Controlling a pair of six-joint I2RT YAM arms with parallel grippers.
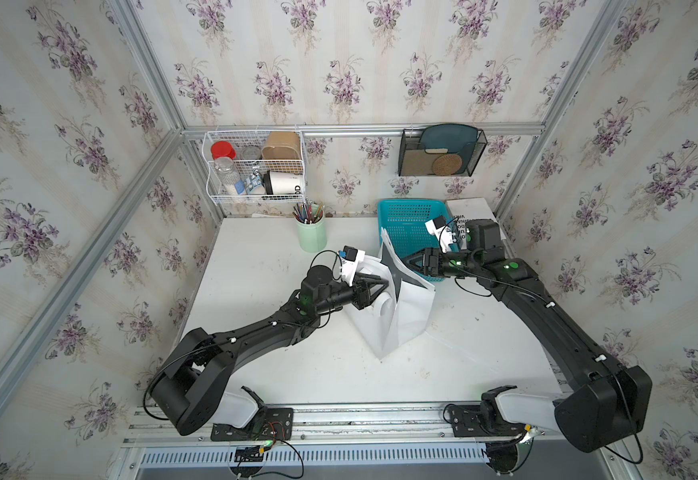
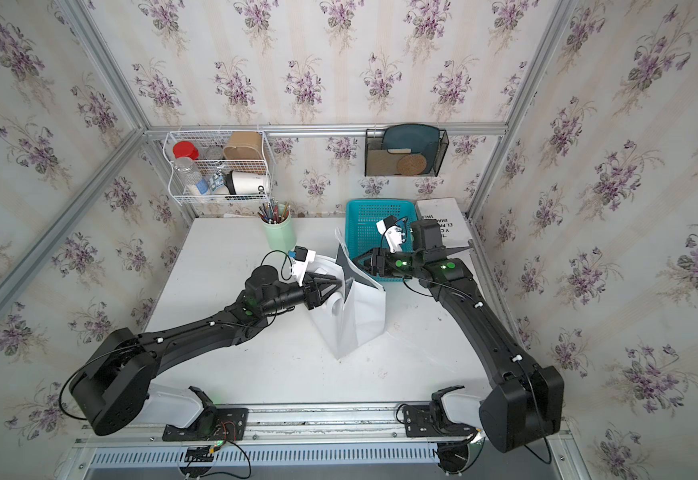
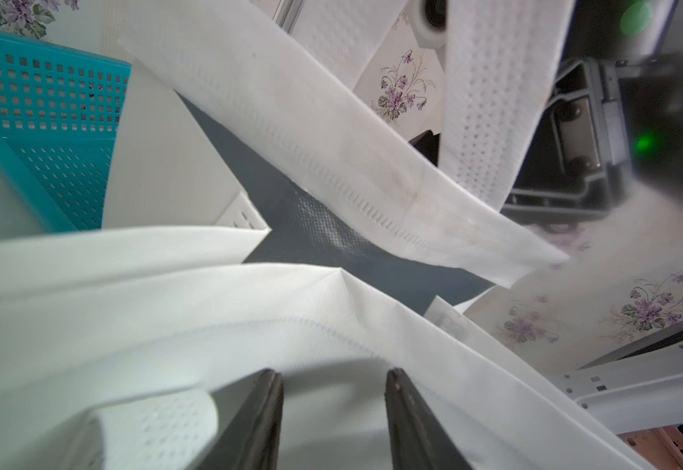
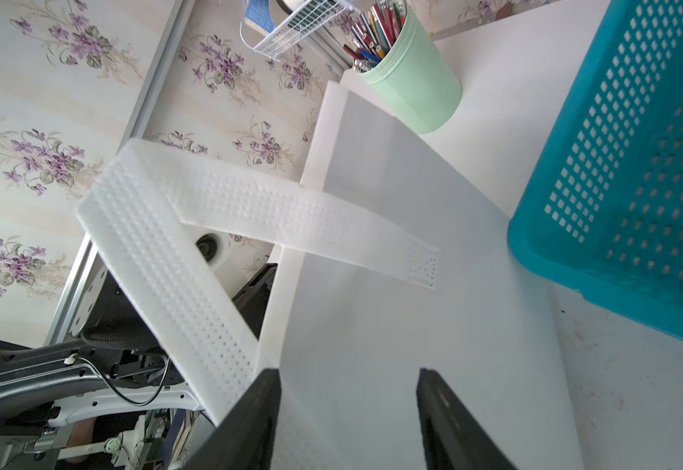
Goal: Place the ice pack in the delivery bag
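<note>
A white delivery bag (image 1: 406,318) with a grey lining stands upright on the table, its mouth spread. My left gripper (image 1: 382,285) is at the bag's left side; in the left wrist view its fingers (image 3: 264,415) stand apart over the white wall, and I cannot tell whether they touch it. On the other side, my right gripper (image 1: 413,261) is at the bag's right wall. The right wrist view shows its fingers (image 4: 258,415) apart in front of the wall, a white strap (image 4: 278,207) beside them. No ice pack is visible; the bag's bottom is hidden.
A teal basket (image 1: 382,217) stands behind the bag, close to my right gripper. A green pen cup (image 1: 312,237) is at the back left, and a white box (image 2: 438,212) lies at the back right. The table's front strip is clear.
</note>
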